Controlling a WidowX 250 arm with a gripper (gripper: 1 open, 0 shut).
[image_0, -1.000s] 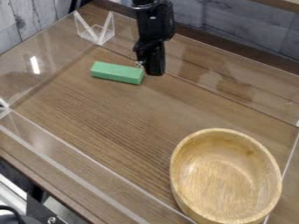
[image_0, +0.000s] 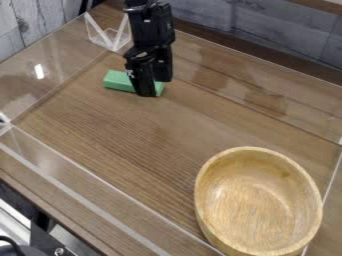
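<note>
My gripper (image_0: 148, 80) is a black arm end reaching down from the top centre, its fingers just over a green block (image_0: 118, 80) on the wooden table (image_0: 134, 160). It hides the right part of the block. Whether the fingers are open or closed on it is hard to tell.
A large round wooden bowl (image_0: 258, 200) sits at the lower right. A clear or white wire-like object (image_0: 107, 30) stands at the upper left, behind the block. The middle and left of the table are bare.
The gripper has come down and slightly left from above and right of the green block to right over it, now covering its right part.
</note>
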